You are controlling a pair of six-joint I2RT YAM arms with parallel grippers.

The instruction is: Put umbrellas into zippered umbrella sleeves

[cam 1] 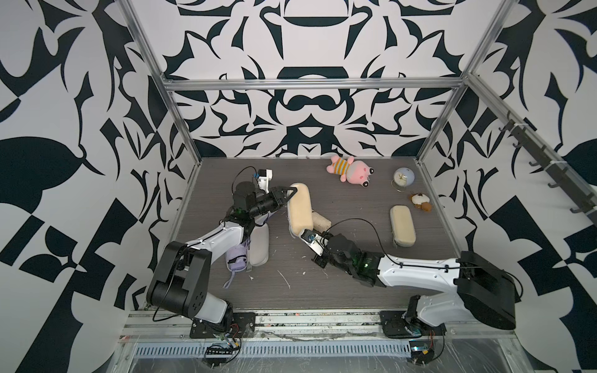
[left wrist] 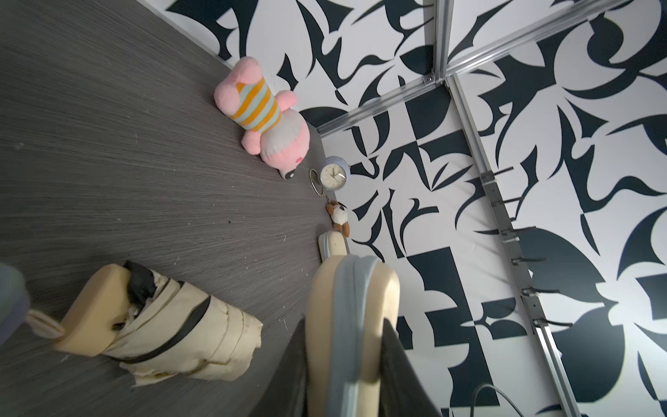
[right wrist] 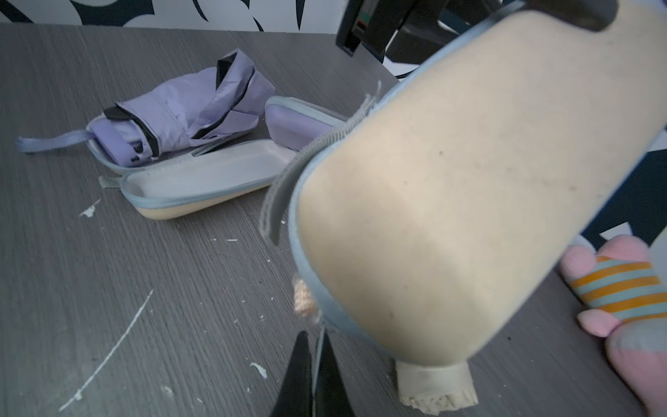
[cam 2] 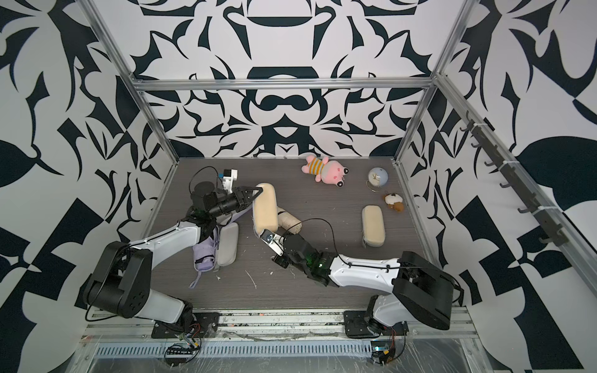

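Observation:
A cream sleeve with light-blue zip edging (right wrist: 444, 180) hangs upright above the table between the arms. My left gripper (cam 1: 292, 191) is shut on its upper end, one finger on each side. At its lower end my right gripper is shut on a thin light-blue strip, probably the zip's pull; its exact nature is unclear. Behind the sleeve a cream umbrella (left wrist: 187, 323) with a black band lies on the table. A lavender umbrella (right wrist: 180, 104) rests in one half of an opened sleeve (right wrist: 208, 170) on the left.
Another cream sleeve (cam 1: 403, 225) lies at the right of the table. Along the back and right are a pink striped plush (cam 1: 351, 170), a small clock (cam 1: 403, 177) and a brown-white toy (cam 1: 421, 201). Bare table lies between these and the arms.

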